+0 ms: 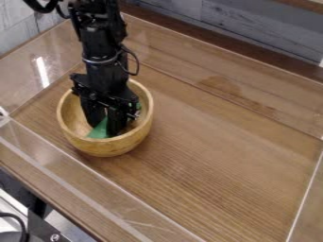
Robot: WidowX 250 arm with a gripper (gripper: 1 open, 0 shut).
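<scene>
A yellow-tan round bowl [124,144] stands on the wooden table at the left. The black gripper [108,117] reaches down from the top into the bowl. A green object [98,129] lies inside the bowl beneath it, largely hidden by the gripper. The gripper appears to be shut on the green object, though the fingertips are dark and hard to make out.
The wooden table [228,151] is bare to the right of and in front of the bowl. Dark cables lie off the table's edge at the lower left.
</scene>
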